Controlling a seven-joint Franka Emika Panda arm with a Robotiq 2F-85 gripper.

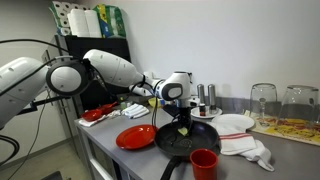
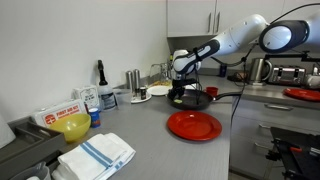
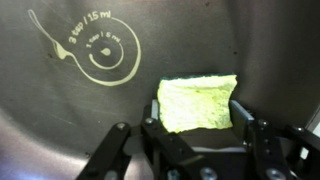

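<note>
A yellow-green sponge [image 3: 196,103] lies against the dark inside of a black frying pan [image 3: 60,105], between the fingers of my gripper in the wrist view. The fingers touch it at both sides, so the gripper is shut on the sponge. In the first exterior view my gripper reaches down into the pan [image 1: 205,143], with the small sponge [image 1: 183,131] low at its tip. The second exterior view shows the pan [image 2: 196,103] with the sponge [image 2: 178,100] at its left side.
A red mug [image 1: 204,164] stands close to the pan's handle. A red plate [image 1: 136,137] lies left of the pan. White cloth [image 1: 240,144] and a white plate [image 1: 235,122] are on its right. Bare counter [image 2: 150,145] lies left of the red plate [image 2: 194,126] in the second exterior view.
</note>
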